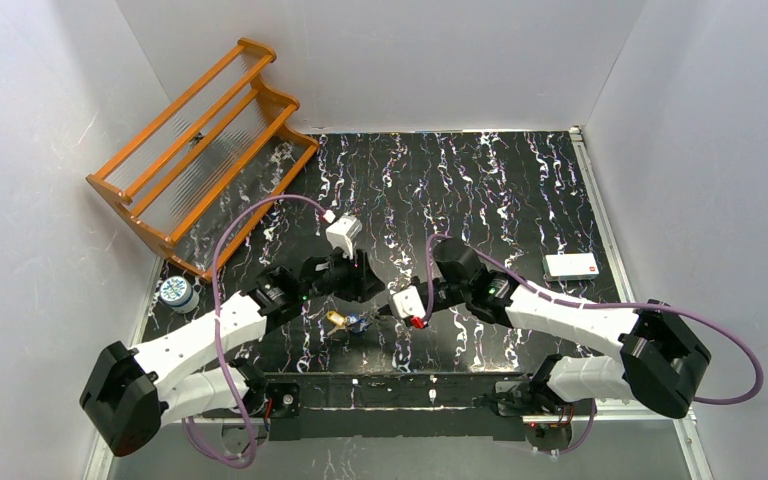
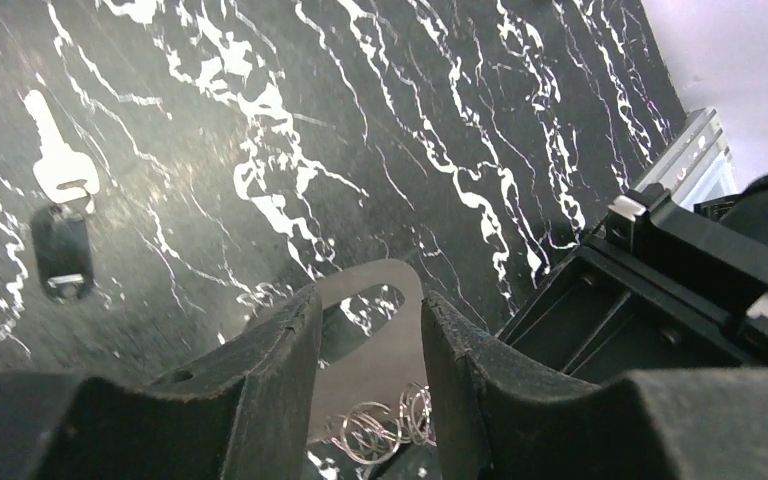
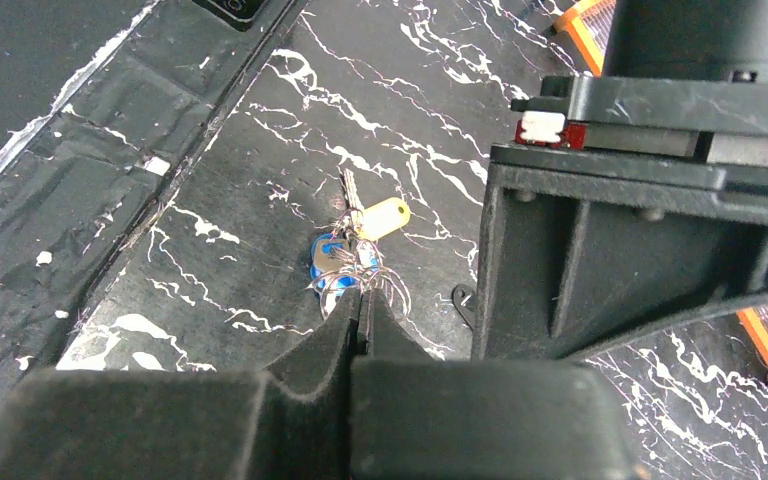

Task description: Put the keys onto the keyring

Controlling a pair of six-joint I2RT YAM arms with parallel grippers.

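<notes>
A bunch of keys hangs on thin wire rings (image 3: 392, 285), with a yellow tag (image 3: 385, 218) and a blue tag (image 3: 322, 262) on it. At those rings my right gripper is shut, holding the wire at its tips. My left gripper stands open. Between and below its fingers show wire coils (image 2: 370, 432) and a grey looped piece; whether they touch cannot be told. A loose key (image 2: 62, 172) with a black head (image 2: 62, 250) lies on the table, left of the left gripper; from above it is hidden.
My right arm's black housing (image 2: 650, 290) is close beside the left fingers. A wooden rack (image 1: 210, 150) stands at the back left, a round tin (image 1: 178, 292) at the left and a white box (image 1: 570, 267) at the right. The table's back middle is clear.
</notes>
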